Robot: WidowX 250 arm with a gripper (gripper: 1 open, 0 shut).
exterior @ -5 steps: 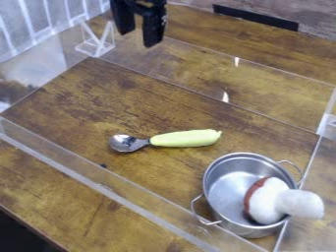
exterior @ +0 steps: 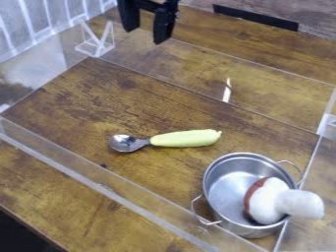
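My black gripper [exterior: 147,28] hangs at the top edge of the camera view, high over the back left of the clear-walled tray, its fingers open. On the wooden floor lies a metal spoon [exterior: 128,143] with a pale yellow handle. At the lower right a steel pot [exterior: 226,180] with two handles holds a white mushroom-like object [exterior: 294,203] with a red-brown cap, partly hidden.
Clear plastic walls [exterior: 53,145] border the work area on the wooden table [exterior: 53,197]. A white slatted rail [exterior: 39,25] stands at the back left. The middle and left of the floor are mostly free.
The gripper has shifted slightly to the right at the top of the view. The spoon and pot have not moved.
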